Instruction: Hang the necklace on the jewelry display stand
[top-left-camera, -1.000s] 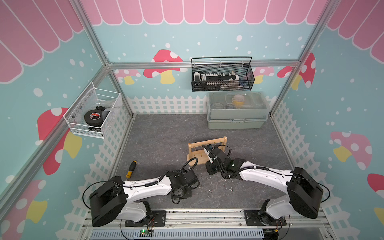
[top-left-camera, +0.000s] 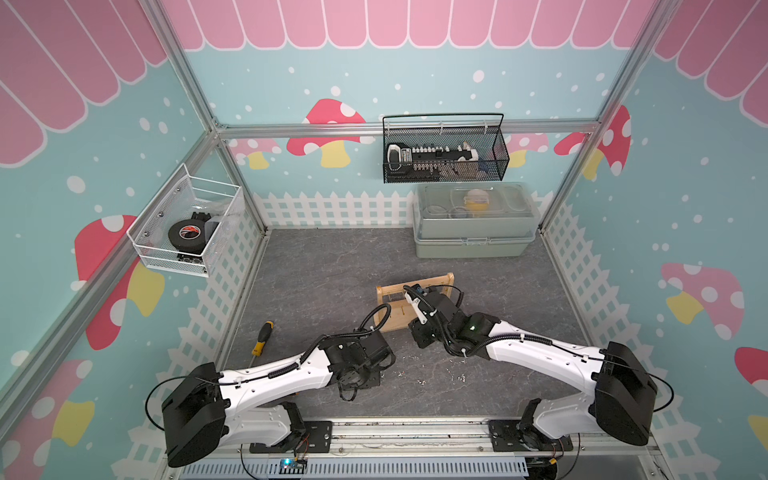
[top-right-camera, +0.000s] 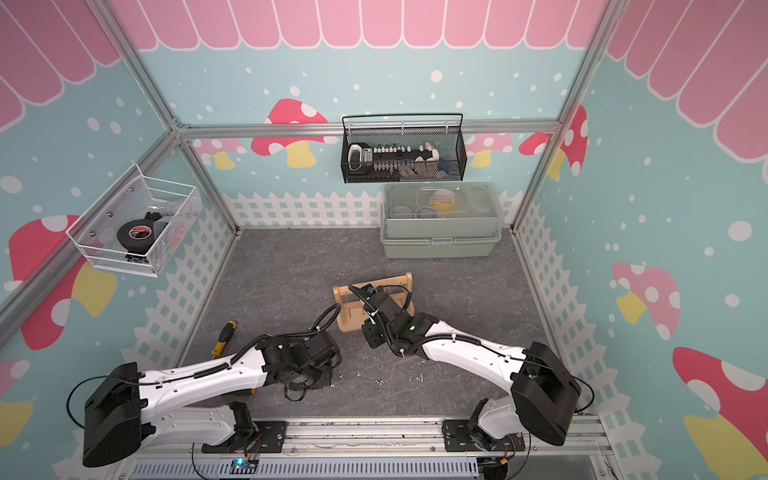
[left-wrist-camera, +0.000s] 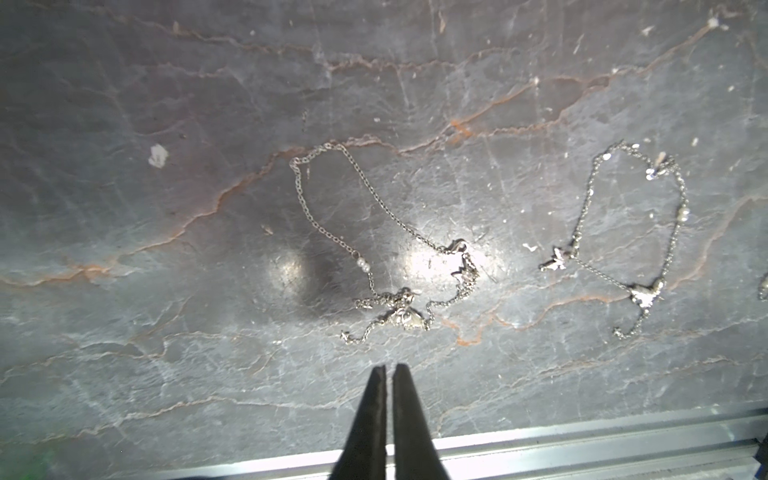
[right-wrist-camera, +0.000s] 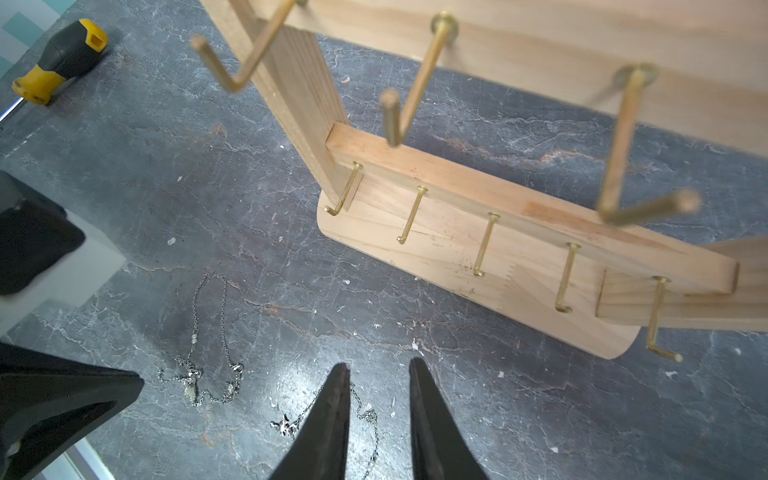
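The wooden jewelry display stand (top-left-camera: 398, 317) is upright on the table; brass hooks line its upper and lower bars, and those in the right wrist view are bare. A silver necklace (left-wrist-camera: 404, 313) lies in a loose loop on the dark tabletop, just beyond my left gripper. Its fingers are slightly apart with nothing between them. To the right lies a second necklace (left-wrist-camera: 642, 294). My right gripper is open and empty, in front of the stand. One of its fingers partly covers a necklace (right-wrist-camera: 368, 414) on the table below.
A yellow-and-black screwdriver (top-left-camera: 262, 337) lies at the left. A green lidded box (top-left-camera: 473, 248) stands at the back right, below a black wire basket (top-left-camera: 446, 169). At the back left the tabletop is clear.
My left arm has shifted a little to the left. The right arm's elbow has moved slightly right, while its gripper stays near the stand. Stand and necklaces look unmoved.
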